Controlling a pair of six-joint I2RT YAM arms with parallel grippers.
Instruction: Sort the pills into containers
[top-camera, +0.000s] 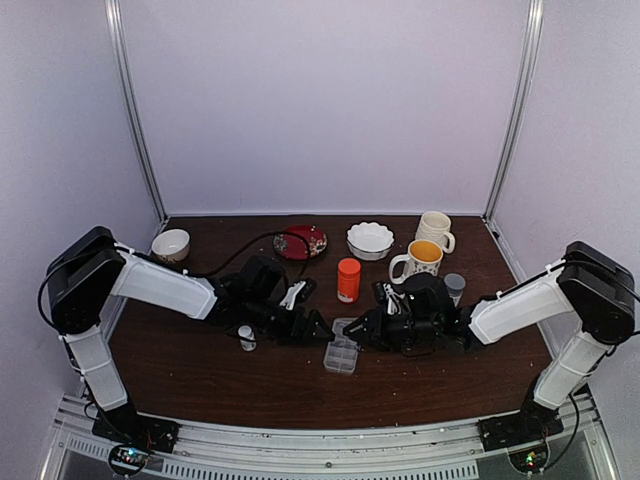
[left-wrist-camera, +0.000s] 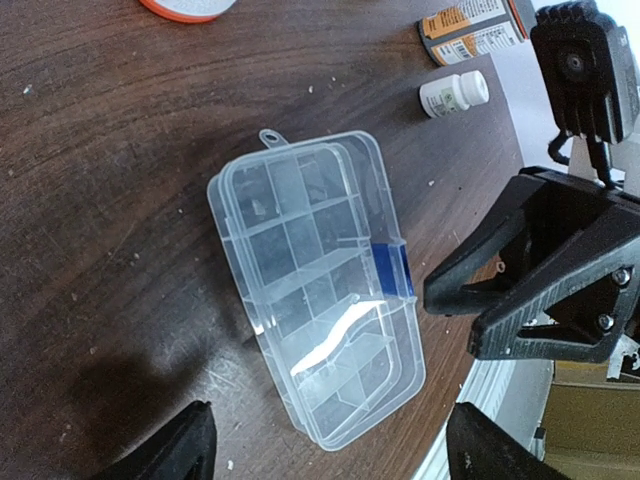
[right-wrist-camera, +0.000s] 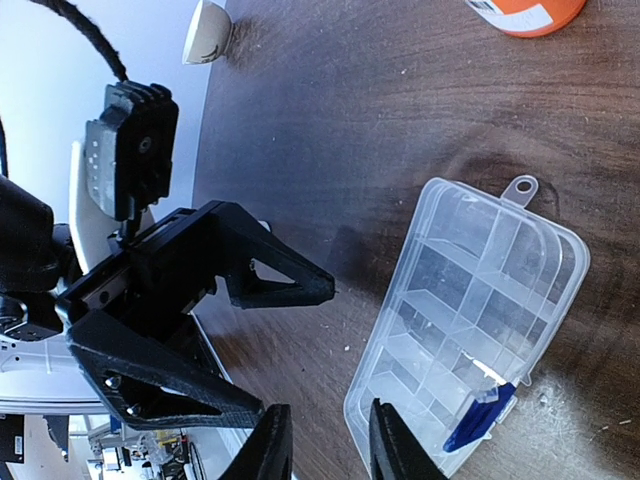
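The clear pill organizer (top-camera: 341, 355) with divided compartments and a blue latch lies on the dark table between my grippers, its lid apparently down (left-wrist-camera: 310, 280) (right-wrist-camera: 465, 300). My left gripper (top-camera: 318, 330) stands just left of its top end, fingers apart with nothing between them. My right gripper (top-camera: 358, 330) is at its upper right, also open and empty, reaching over or beside the box. I see no loose pills. A small white bottle (top-camera: 247, 338) stands left, in front of my left arm in the top view.
An orange bottle (top-camera: 349, 280) stands behind the box. Mugs (top-camera: 420, 262), a white dish (top-camera: 370, 240), a red plate (top-camera: 315, 240), a bowl (top-camera: 170, 244) and a grey-lidded container (top-camera: 454, 285) line the back and sides. The front of the table is clear.
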